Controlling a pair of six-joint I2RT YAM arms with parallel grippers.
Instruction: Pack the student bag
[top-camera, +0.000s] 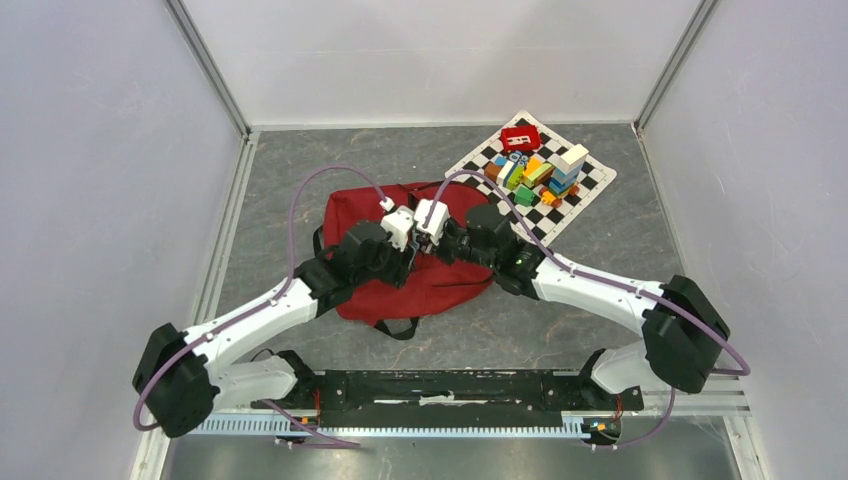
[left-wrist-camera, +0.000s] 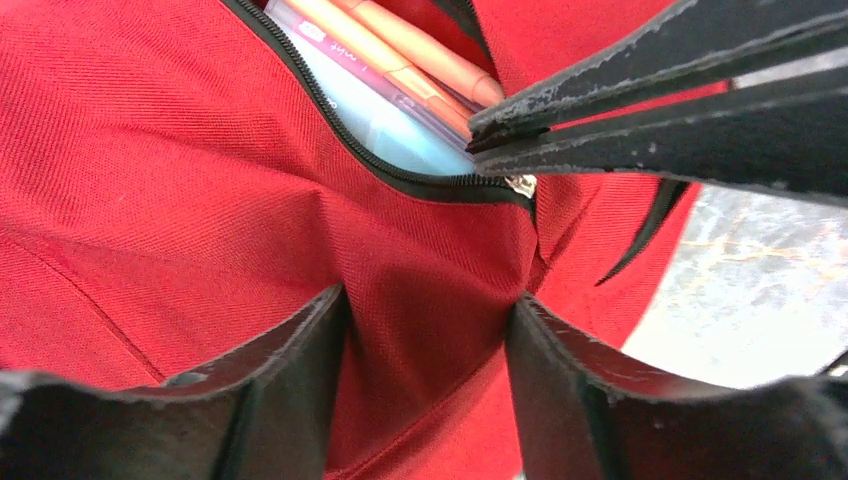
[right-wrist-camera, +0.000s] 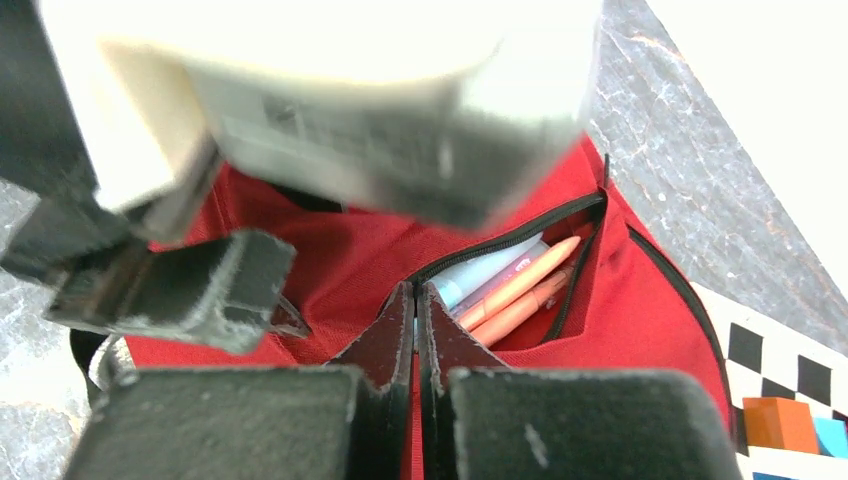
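Observation:
A red bag (top-camera: 440, 300) lies at centre, both grippers over it. The left wrist view shows its open zipped pocket holding pens (left-wrist-camera: 410, 70) and a light-blue item (left-wrist-camera: 380, 120), with a metal zipper pull (left-wrist-camera: 520, 185) at the pocket's end. My left gripper stands part open low over the red fabric; whether cloth is between its fingers is unclear. My right gripper is shut, its tips at the pocket's zipper edge; in the left wrist view its black fingers reach beside the pull.
A checkered mat (top-camera: 470, 165) with toy blocks (top-camera: 525, 195) and a red case (top-camera: 520, 138) lies at the back right. Bare grey floor (top-camera: 280, 170) surrounds the bag on the left and back.

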